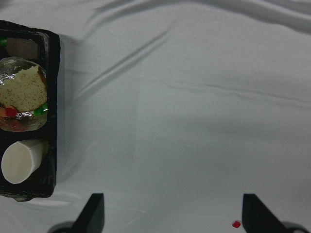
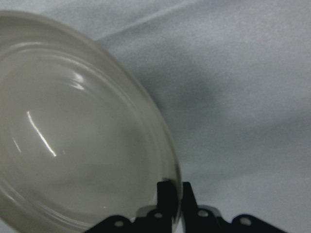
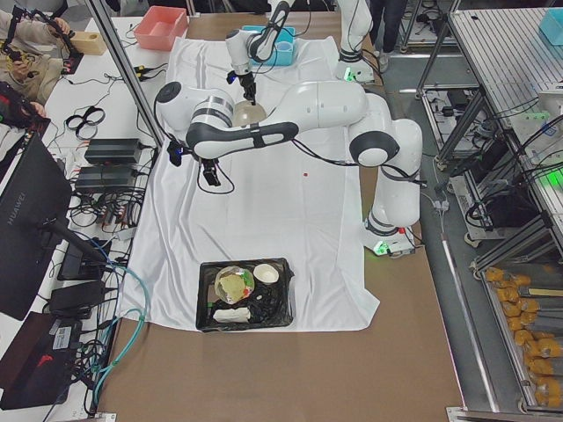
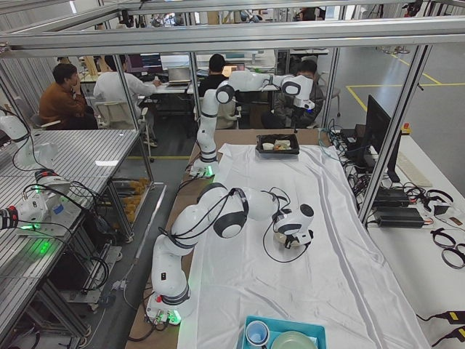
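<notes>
My right gripper is shut on the rim of a pale round dish [image 2: 73,121], seen close in the right wrist view and partly hidden behind the arm in both camera views. My left gripper is open above the white cloth, with nothing between its fingers. In the left wrist view a black tray [image 1: 52,97] lies at the left edge, holding a foil bowl with bread and coloured pieces [image 1: 22,90] and a white cup [image 1: 19,160]. A small red piece [image 1: 236,224] lies on the cloth.
A blue bin [image 4: 305,327] with a mug [image 4: 257,333] and green plate [image 4: 293,342] stands at the right arm's end of the table. A pink bin [image 3: 161,26] and electronics [image 3: 112,152] fill the side table. The middle of the white cloth [image 3: 264,211] is largely clear.
</notes>
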